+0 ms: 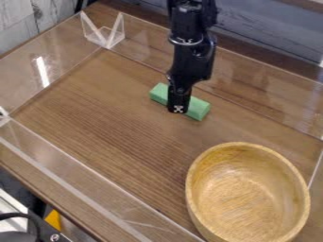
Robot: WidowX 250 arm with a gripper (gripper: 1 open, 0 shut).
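A green rectangular block (195,109) lies diagonally on the wooden tabletop (89,132), near the middle of the view. My black gripper (178,104) hangs from the top, its tip over the middle of the block and partly covering it. The fingers look close together; whether they touch the block is hard to tell.
A large tan bowl (247,203) sits at the front right. A clear wire-like or plastic piece (104,33) stands at the back left. Black cables lie at the front left corner. The table's left and middle front are clear.
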